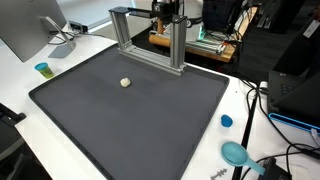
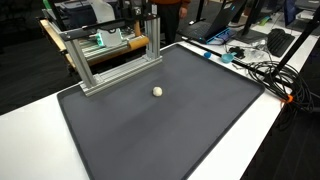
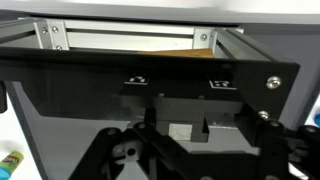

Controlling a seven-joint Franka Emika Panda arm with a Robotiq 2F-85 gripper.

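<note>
In the wrist view my gripper stands open, its dark fingers spread at the bottom of the picture. Just in front of it a black bar (image 3: 60, 75) with screws spans the view, part of the metal frame (image 1: 150, 55) at the back edge of the mat. A dark block and a pale square (image 3: 180, 131) show between the fingers; whether anything touches them is unclear. On the grey mat (image 2: 160, 125) lies a small round beige object (image 2: 157, 91), well away from the frame.
A cup with green and blue colouring (image 1: 43, 70) stands left of the mat. Toward the right lie a blue round object (image 1: 226, 121) and a turquoise ladle-like item (image 1: 238, 155). Cables (image 2: 265, 70) run along the table's side. Most of the mat is bare.
</note>
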